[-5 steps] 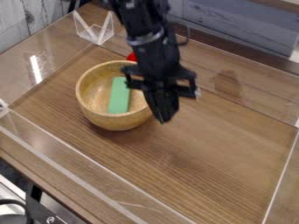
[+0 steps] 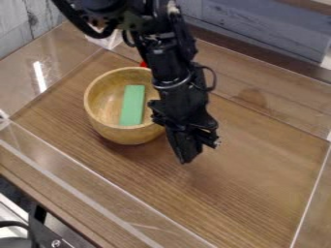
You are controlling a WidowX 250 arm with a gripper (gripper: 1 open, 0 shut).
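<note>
My black arm hangs from the top of the view, with the gripper low over the wooden table just right of a tan bowl. The gripper looks shut, with nothing visible between its fingers. A green block lies inside the bowl. A small red object is behind the bowl, partly hidden by the arm.
The table is bare to the right and in front. A white railing or wall runs along the back, and cables show at the lower left corner.
The arm and gripper have moved forward, toward the front of the table, and down beside the bowl. The bowl and green block look unmoved.
</note>
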